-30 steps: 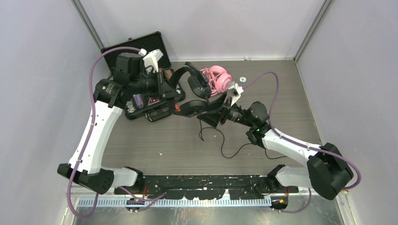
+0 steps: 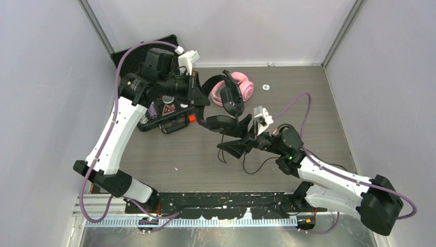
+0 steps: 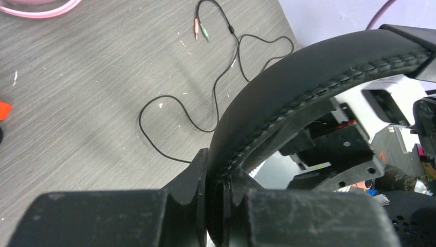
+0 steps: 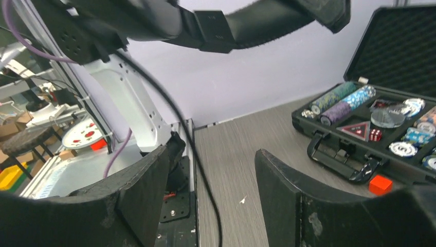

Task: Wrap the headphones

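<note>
My left gripper (image 2: 200,100) is shut on the headband of the black headphones (image 2: 233,98), holding them above the table. Their stitched headband (image 3: 288,103) runs between its fingers in the left wrist view. Both ear cups hang toward the right arm. My right gripper (image 2: 234,138) is open just below the lower ear cup. In the right wrist view the black cable (image 4: 198,154) hangs down across the gap between its fingers, not gripped. Farther along, the cable (image 3: 215,98) lies in loose loops on the table, ending in red and green plugs (image 3: 197,28).
Pink headphones (image 2: 245,87) lie at the back, behind the black ones. An open black case (image 4: 329,149) with poker chips stands at the back left, a small orange block (image 4: 380,184) beside it. Front-middle and right tabletop (image 2: 195,164) hold only cable.
My left gripper has moved right, carrying the black headphones with it. The right arm has swung a little to the right and stays open near the lower ear cup.
</note>
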